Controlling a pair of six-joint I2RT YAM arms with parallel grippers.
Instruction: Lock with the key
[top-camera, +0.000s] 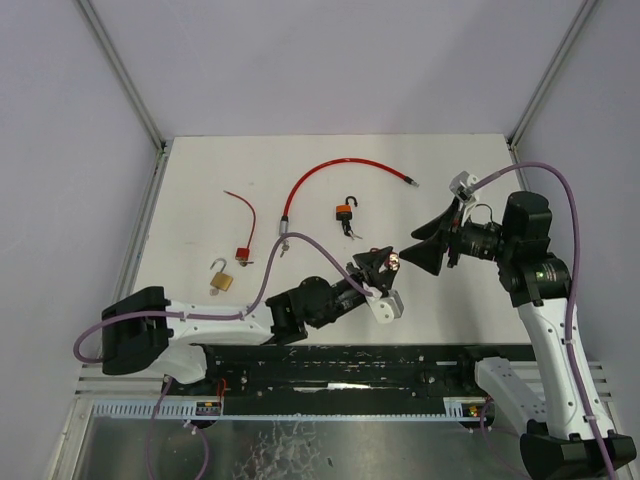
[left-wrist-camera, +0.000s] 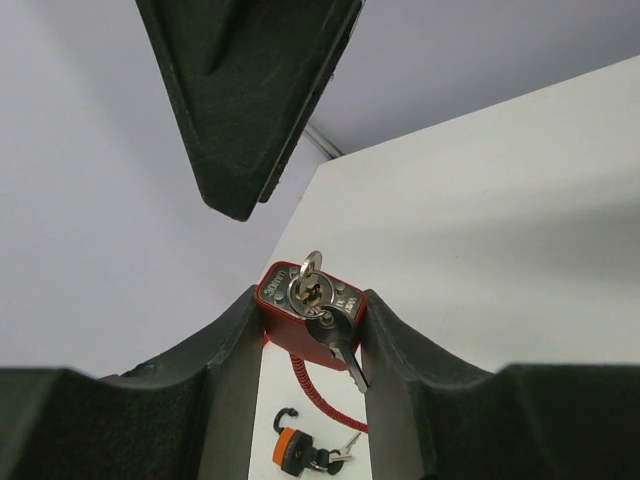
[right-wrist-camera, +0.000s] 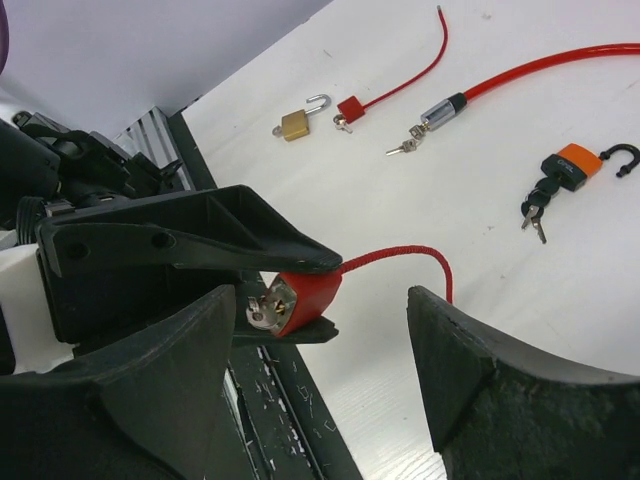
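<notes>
My left gripper is shut on a small red lock (left-wrist-camera: 283, 318), seen from the top view at centre right of the table. The lock's keyhole face, with key and ring (left-wrist-camera: 310, 290), points up, and a red cable hangs from it. My right gripper (top-camera: 440, 240) is apart from the lock, just to its right in the top view, with its fingers part open and empty; in the right wrist view the lock (right-wrist-camera: 310, 297) lies ahead of its fingertips.
On the table (top-camera: 430, 175) lie a brass padlock (top-camera: 222, 282), another small red cable lock (top-camera: 242, 254), a long red cable lock (top-camera: 345, 160) and an orange-black padlock with keys (top-camera: 343, 212). The back right area is clear.
</notes>
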